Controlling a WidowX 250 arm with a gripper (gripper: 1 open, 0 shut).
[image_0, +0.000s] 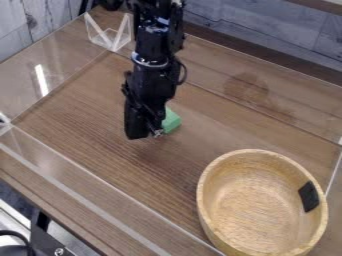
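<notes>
The black robot arm reaches down from the top centre, its gripper (143, 126) low over the wooden table (94, 140). A green object (170, 119) sits just right of the gripper, partly hidden behind it. The gripper is shut; whether it touches the green object I cannot tell.
A pale round wooden bowl (261, 215) with a dark patch on its rim occupies the front right. Clear plastic pieces stand at the back left and left edge. The table's back right is clear.
</notes>
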